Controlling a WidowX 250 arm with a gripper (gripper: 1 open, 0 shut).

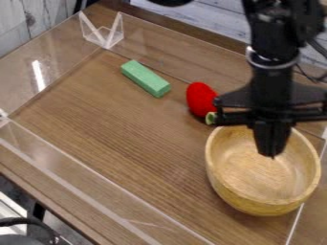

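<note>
My gripper point(270, 122), dark and bulky, hangs over the back part of a large yellow bowl point(262, 187) at the right. Whether anything is between its fingers is hard to see; it looks shut. A red object point(201, 98) with a green end lies behind and left of the bowl, partly hidden by the gripper. A green block point(145, 77) lies farther back on the left.
The wooden table point(96, 144) is clear in the middle and front left. A clear, angular container point(102, 31) stands at the back left.
</note>
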